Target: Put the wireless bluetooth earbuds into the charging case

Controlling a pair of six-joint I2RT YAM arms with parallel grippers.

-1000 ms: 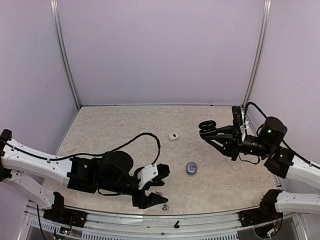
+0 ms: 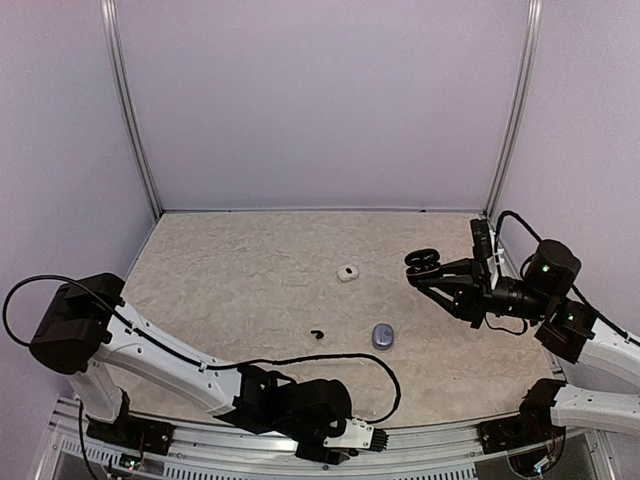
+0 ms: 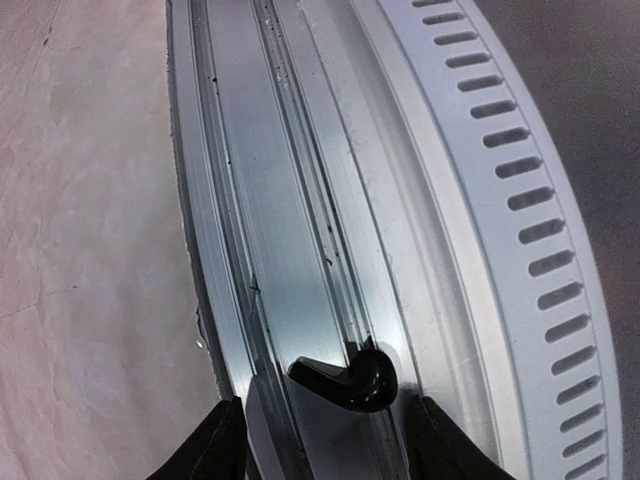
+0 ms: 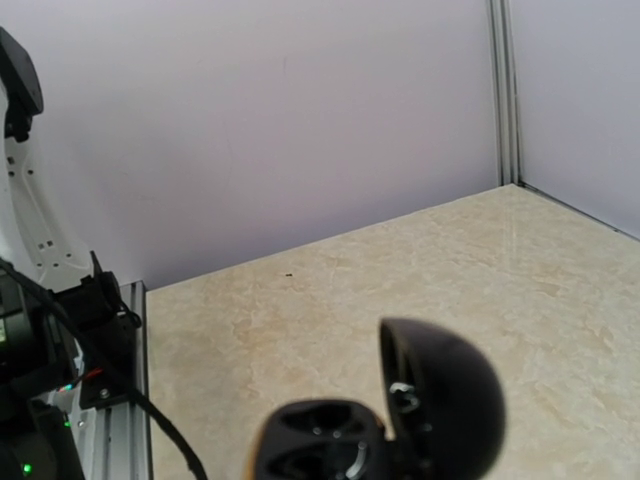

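Note:
A black earbud [image 3: 370, 384] lies on the metal rail [image 3: 245, 130] at the table's front edge, its stem to the left. Above it my left gripper stands open, one finger on each side of the earbud and neither holding it. The top view hides this earbud behind the left arm. Another black earbud [image 2: 317, 334] rests on the table in the middle. The black charging case [image 4: 445, 405], lid raised, is held up by my right gripper [image 2: 428, 277], which is shut on it. Its wells face upward; the right fingers do not show in the right wrist view.
A purple-grey case [image 2: 383, 337] stands right of the table's centre, and a white case [image 2: 347, 272] farther back. A slotted strip [image 3: 540, 230] runs along the rail's outer side. The table's left and back areas are otherwise clear.
My left gripper has swung from over the table to the front rail and come down close above the earbud there, still open. The right arm has shifted only slightly, its case unchanged.

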